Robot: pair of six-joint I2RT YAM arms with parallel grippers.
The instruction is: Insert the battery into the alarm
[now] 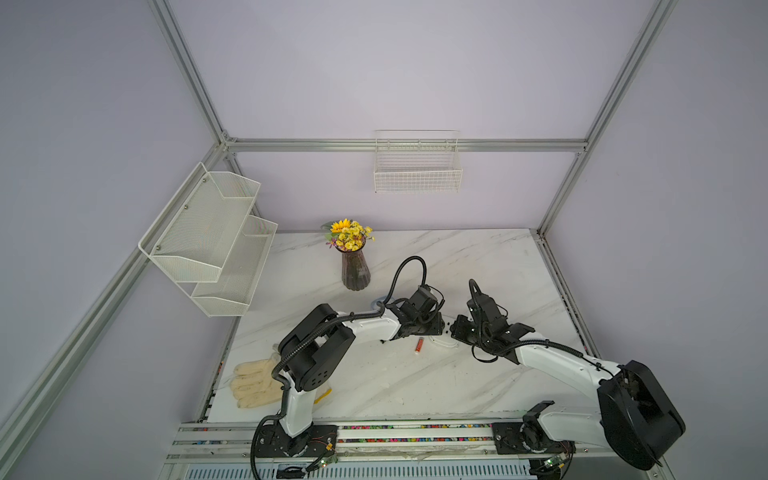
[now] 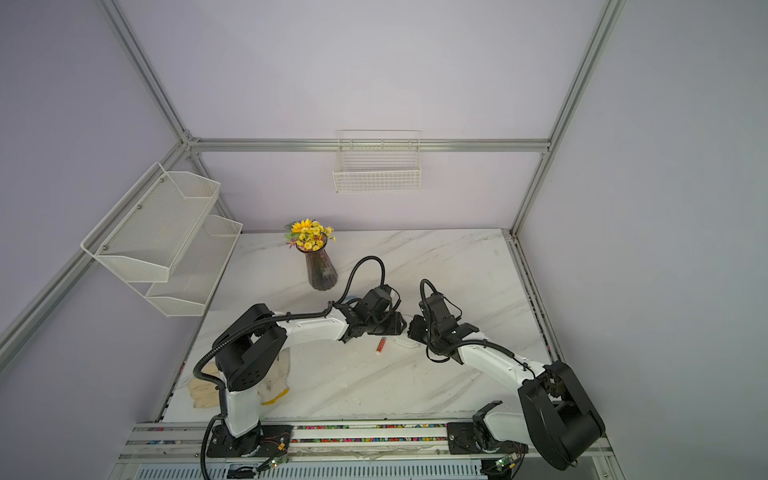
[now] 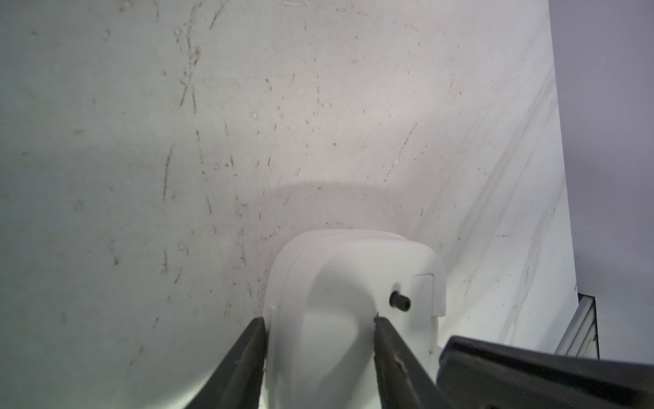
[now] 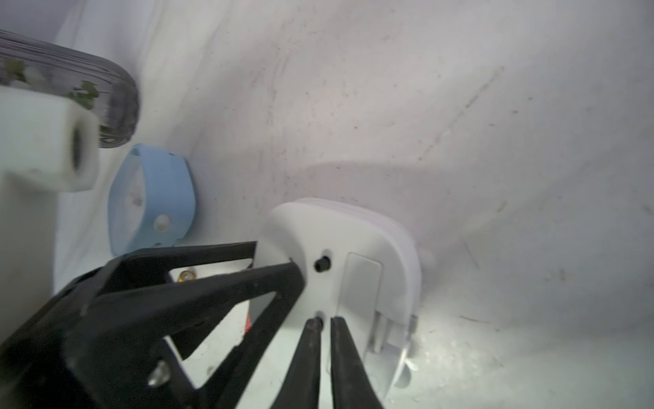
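The white alarm body is clamped by my left gripper, above the marble table; its face shows dark posts and a rectangular recess, seen also in the right wrist view. My right gripper is over that face beside the recess, its two fingertips close together with a narrow gap and nothing visible between them. A small orange battery point(image 1: 418, 345) lies on the table below the grippers in the top views. A light blue case point(image 4: 153, 197) sits behind, toward the vase.
A vase of flowers point(image 1: 354, 268) stands at the back left of the table. Beige gloves point(image 1: 252, 382) lie at the front left. Wire baskets point(image 1: 416, 176) hang on the back and left. The table's back right and front middle are clear.
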